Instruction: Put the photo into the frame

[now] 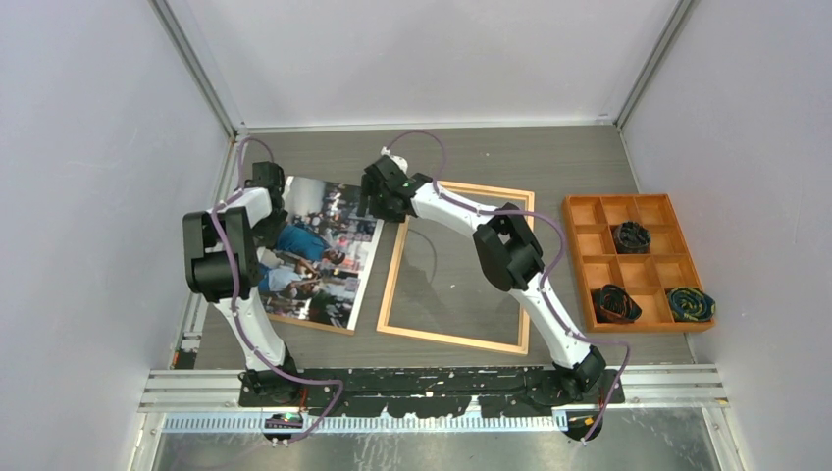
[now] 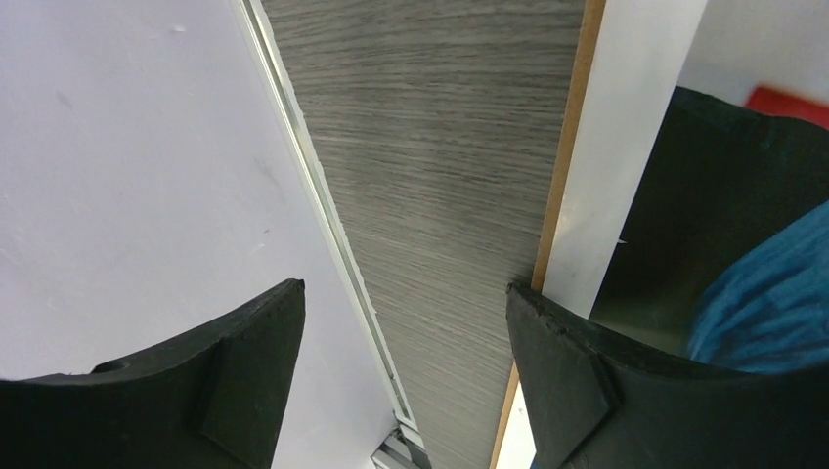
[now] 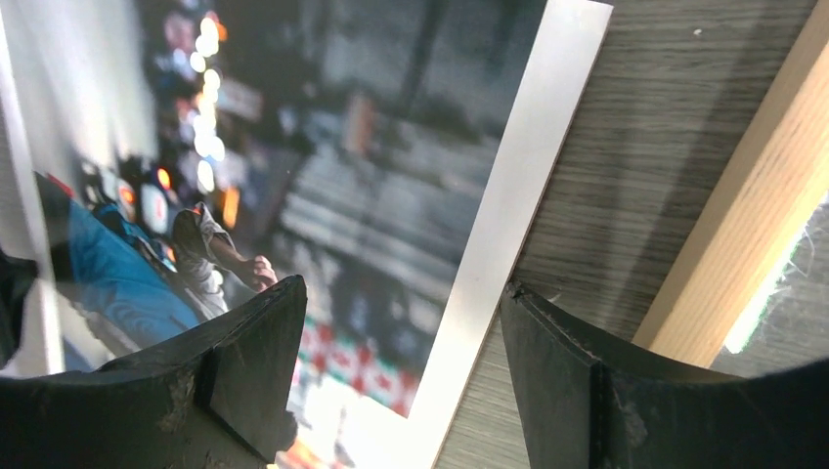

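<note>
The photo [image 1: 329, 260], a white-bordered panel with a light wooden edge, lies on the table left of the empty wooden frame [image 1: 390, 285]. My left gripper [image 1: 269, 204] is at the photo's left edge. Its open fingers show in the left wrist view, the right finger [image 2: 567, 381] touching or very close to that edge. At the photo's upper right edge, my right gripper [image 1: 378, 203] stands open. In the right wrist view, the photo's white border [image 3: 513, 186] passes between its fingers, and the wooden rail of the frame [image 3: 743, 210] lies just right of them.
A compartmented wooden tray [image 1: 628, 270] with several dark coiled items stands at the right. The wall [image 2: 147, 195] is close on the left gripper's left. Bare table [image 1: 491, 157] lies behind the frame, and a narrow strip separates frame and photo.
</note>
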